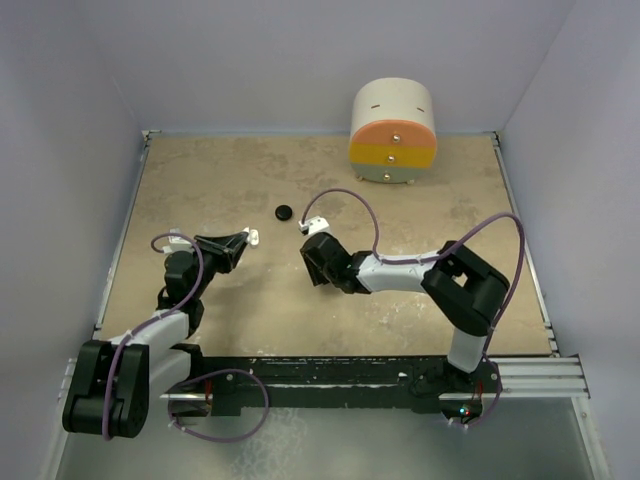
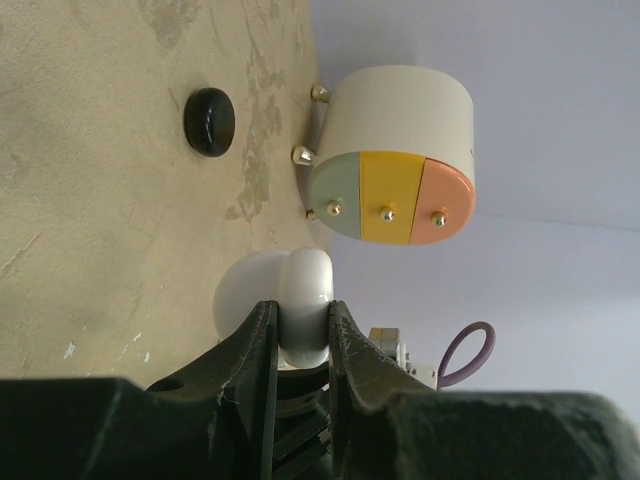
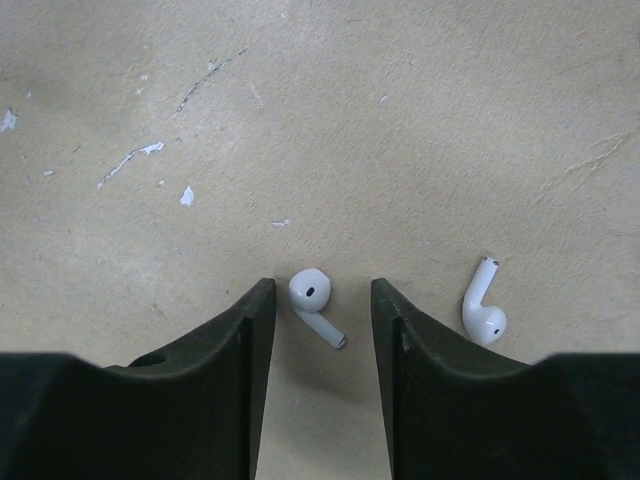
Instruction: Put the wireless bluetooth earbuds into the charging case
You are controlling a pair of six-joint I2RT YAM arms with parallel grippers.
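Note:
My left gripper is shut on the white charging case (image 1: 253,237), which is held up left of the table's middle. In the left wrist view the case's rounded white side shows between the fingers; its inside is hidden. My right gripper stands open, low over the table. A white earbud (image 3: 310,290) lies between its spread fingers, unclasped, nearer the left one, with its stem slanting down to the right. Outside the right finger lies a second white earbud (image 3: 484,318) on the table. The right arm hides both earbuds in the top view.
A black round object (image 1: 284,213) lies on the table between and beyond the grippers. A small drawer cabinet (image 1: 393,130) with orange, yellow and green fronts stands at the back right. Bare tabletop (image 1: 215,185) stretches across the back left.

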